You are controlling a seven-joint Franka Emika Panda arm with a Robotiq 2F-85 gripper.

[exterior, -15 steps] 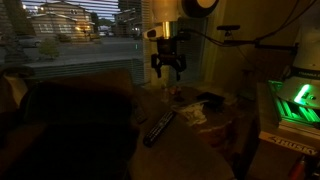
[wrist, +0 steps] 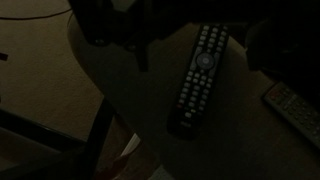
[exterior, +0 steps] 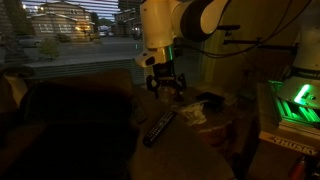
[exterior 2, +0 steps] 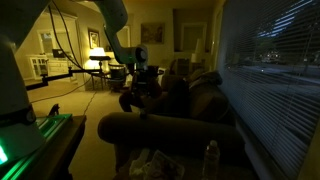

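A long black remote control point(exterior: 158, 128) lies on the rounded, dark sofa arm point(exterior: 185, 155) in exterior view 1. My gripper point(exterior: 166, 86) hangs above and behind that remote, its fingers spread apart and pointing down. In the wrist view the same black remote point(wrist: 203, 75), with its pale buttons and round pad, runs lengthwise below the open fingers, apart from the fingers. A second, greyer remote point(wrist: 295, 110) rests to the right, partly cut off by the frame edge. The light is very dim, so finger edges are hard to make out.
Dark clutter point(exterior: 205, 103) lies behind and right of the remote. A clear bottle point(exterior 2: 210, 160) stands near the window blinds point(exterior 2: 285, 80). At the right of exterior view 1 is a table with a green-lit device point(exterior: 302, 95). The sofa arm's front is bare.
My gripper has come down and slightly left, closer to the black remote, staying open. The remote and the things around it have not moved.
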